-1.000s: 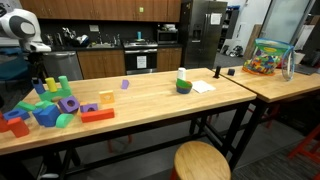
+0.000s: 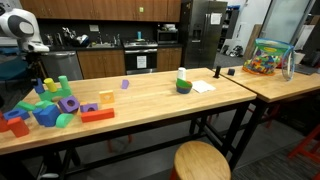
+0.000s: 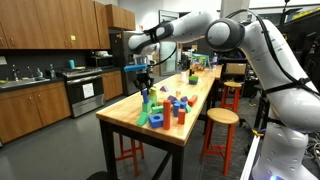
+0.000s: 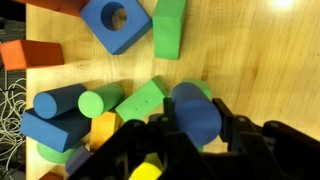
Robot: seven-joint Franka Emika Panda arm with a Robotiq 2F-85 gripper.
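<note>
In the wrist view my gripper is shut on a blue cylinder, whose round end faces the camera. Dark fingers press it from left and right. Part of a green piece shows behind the cylinder; whether the two touch, I cannot tell. At the far left of the table in exterior view 1, the gripper points down over the blue cylinder. Exterior view 2 has the gripper low over the blocks, too small for detail.
Close on the left in the wrist view lie a green block, a green cylinder and a yellow piece. A blue square block with a round hole and a lying green block are farther up. Bare wood stretches to the right.
</note>
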